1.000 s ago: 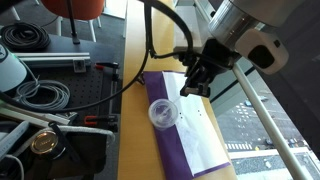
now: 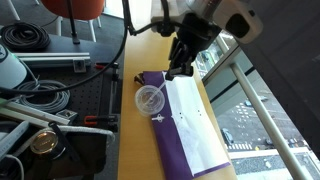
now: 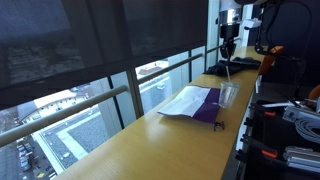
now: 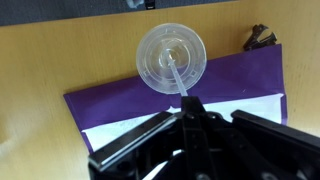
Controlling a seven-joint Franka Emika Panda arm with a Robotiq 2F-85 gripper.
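A thin white stick (image 4: 177,75) slants up out of a clear round cup (image 4: 157,74), its lower end inside the cup. At its upper end my gripper is shut on it, above the cup's edge in the wrist view. In exterior view 1 the clear cup (image 2: 149,100) stands at the edge of a purple and white sheet (image 2: 185,118), with the gripper (image 2: 178,73) higher and to the right. The stick (image 3: 228,72) hangs below the gripper in exterior view 2, over the cup (image 3: 229,94). Whether it touches the cup's bottom, I cannot tell.
A small dark object (image 4: 261,37) lies beside the sheet's purple edge. Coiled cable (image 2: 42,95) and a metal-topped item (image 2: 45,141) are on the black base plate (image 2: 90,98). Much of the wooden table (image 3: 125,148) is bare; windows run along one side.
In exterior view 1 the cup has shifted left and slightly up, toward the black base plate. My gripper has also moved left and slightly higher, and the stick now shows clearly between it and the cup.
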